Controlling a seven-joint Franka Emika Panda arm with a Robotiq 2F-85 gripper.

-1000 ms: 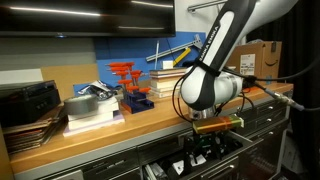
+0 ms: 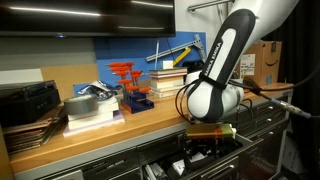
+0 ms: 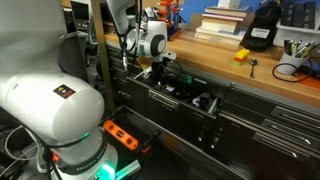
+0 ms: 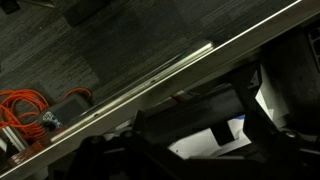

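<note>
My gripper stands open over a pulled-out drawer, its dark fingers [image 4: 142, 130] spread apart at the bottom of the wrist view. No held object shows between them. In exterior view 1, the white arm reaches down in front of the counter, with the gripper [image 2: 207, 136] low above the open drawer [image 2: 240, 150]. Beneath the fingers in the wrist view, a white item [image 4: 200, 144] lies inside the dark drawer, partly covered by them. Exterior view 2 shows the gripper only small, among dark parts.
The drawer's metal edge [image 4: 150, 90] crosses the wrist view diagonally, with carpet beyond it. An orange cable [image 4: 25, 100] lies at the left. The wooden counter [image 2: 70, 150] behind the drawer carries a pot [image 2: 82, 105], a red rack [image 2: 125, 75] and stacked books [image 2: 166, 82].
The arm has shifted a little to the right in exterior view 1, and its white wrist sits slightly lower. The counter items have stayed put.
</note>
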